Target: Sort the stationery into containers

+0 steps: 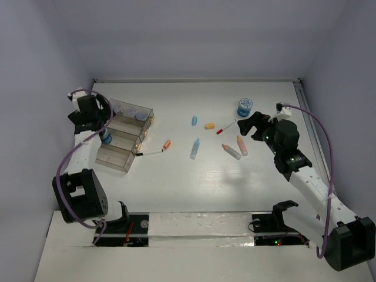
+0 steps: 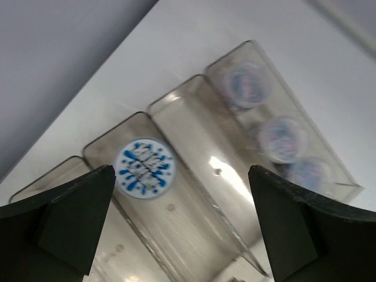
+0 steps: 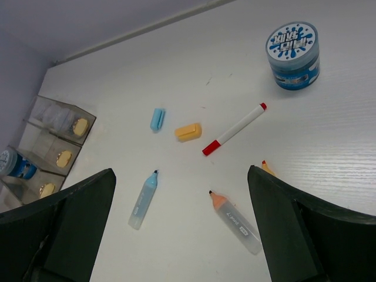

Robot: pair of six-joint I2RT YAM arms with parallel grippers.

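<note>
Above the clear compartment box point(image 1: 116, 160), my left gripper is open and empty. Below it, one blue jar point(image 2: 144, 168) with a splash-pattern lid stands in a middle compartment; small clear-lidded pots point(image 2: 282, 139) fill the end one. At the table's right, my right gripper is open, with nothing between its fingers. A second blue jar point(image 3: 292, 56) stands on the table. Loose there are a red-capped marker point(image 3: 235, 129), a blue-tipped tube point(image 3: 143, 200), an orange-tipped tube point(image 3: 236, 223), a yellow piece point(image 3: 188, 132) and a blue piece point(image 3: 157, 119).
A black-capped marker point(image 1: 151, 153) and an orange piece point(image 1: 167, 144) lie just right of the box. Another orange tube point(image 1: 242, 145) is close to the right gripper. The front of the table is clear; walls stand at the back and sides.
</note>
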